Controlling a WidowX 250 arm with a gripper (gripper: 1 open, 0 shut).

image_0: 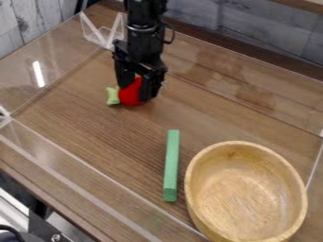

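My black gripper [136, 77] reaches down from the top of the view, its lower end over a red object [128, 93] on the wooden table. A small pale green piece [112, 95] lies just left of the red object. The fingers overlap the red object, and I cannot tell whether they grip it.
A long green bar [171, 165] lies at the lower middle, beside a large cream bowl [246, 194] at the lower right. The table [76, 151] is clear on the left and upper right. A clear plastic frame is at the upper left.
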